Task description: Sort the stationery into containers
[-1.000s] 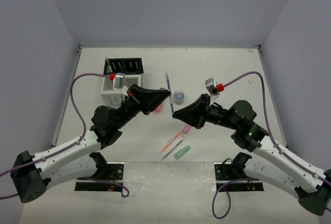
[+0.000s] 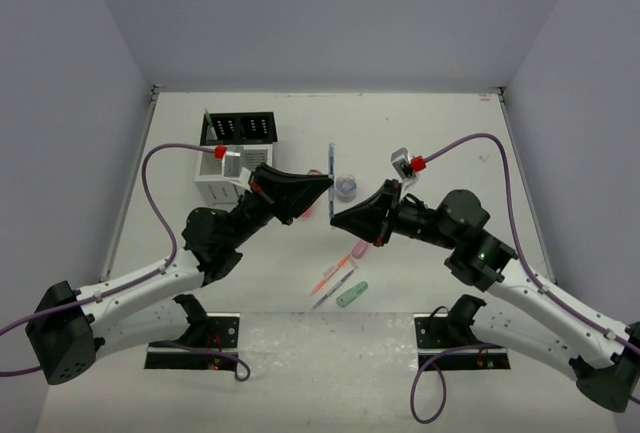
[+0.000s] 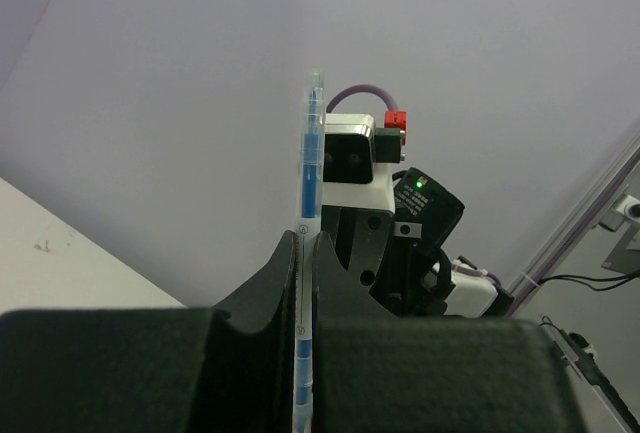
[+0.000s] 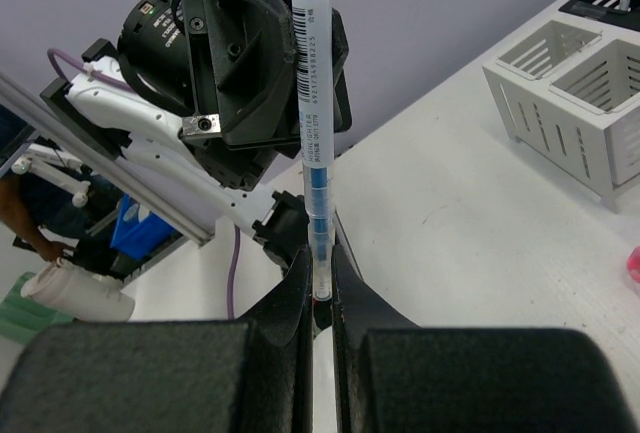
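Observation:
A blue-and-white highlighter pen (image 2: 332, 158) is held up between my two arms above the table. My left gripper (image 2: 329, 181) is shut on its middle; in the left wrist view the pen (image 3: 307, 188) runs between the two fingers. At the pen's near end, my right gripper (image 2: 334, 218) is shut on the tip, and its label and barcode face the right wrist view, where the pen (image 4: 316, 83) rises from the fingertips. On the near table lie an orange pen (image 2: 329, 273), a slim dark pen (image 2: 334, 289) and a green item (image 2: 352, 294).
At the back left stand a black basket (image 2: 262, 118) with a pen in it and a white basket (image 2: 216, 191), partly hidden by my left arm. A clear round item (image 2: 346, 188) and pink items (image 2: 360, 249) lie mid-table. The back right is clear.
The pen has swung from a slight slant to nearly straight in the top view. Both grippers have shifted slightly, the left one to the right, and both still hold the pen.

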